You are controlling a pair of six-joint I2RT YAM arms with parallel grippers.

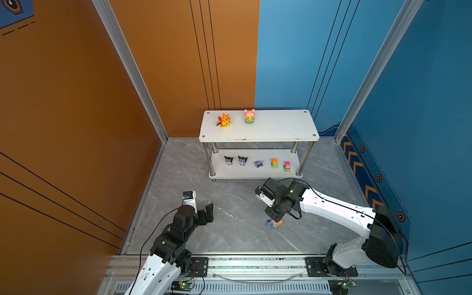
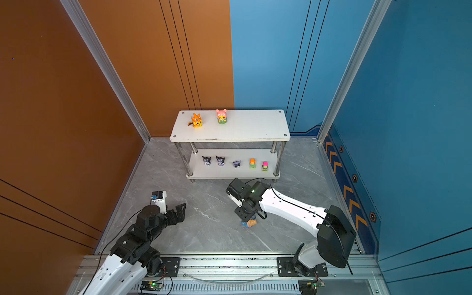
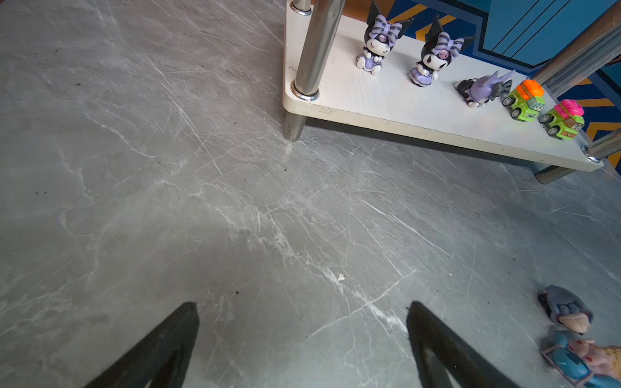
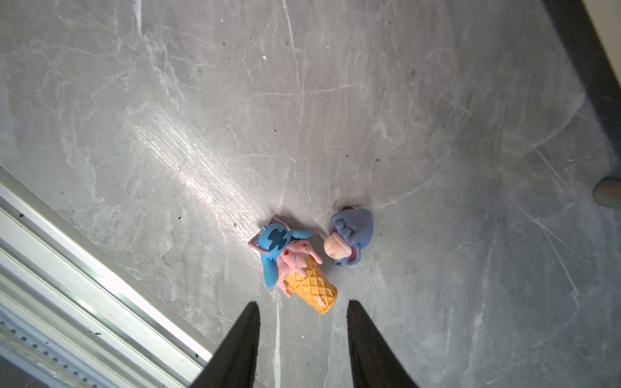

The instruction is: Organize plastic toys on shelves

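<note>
Two toys lie close together on the grey floor in the right wrist view: a blue figure on an orange cone (image 4: 304,270) and a small blue-grey figure (image 4: 354,232). My right gripper hangs above them, its fingers partly apart and nothing between them; in the top views its arm hides part of these toys. My left gripper stands open and empty over bare floor at the left. The shelf's lower board (image 3: 420,123) carries two black-and-purple figures (image 3: 381,42), a purple one lying down (image 3: 485,88) and two green toy cars (image 3: 525,102).
On the shelf's top board (image 1: 280,125) stand an orange spiky toy (image 1: 224,120) and a pink-and-green toy (image 1: 249,116); its right half is bare. Metal posts (image 1: 304,159) hold the boards apart. A metal rail (image 4: 97,271) borders the floor's near edge.
</note>
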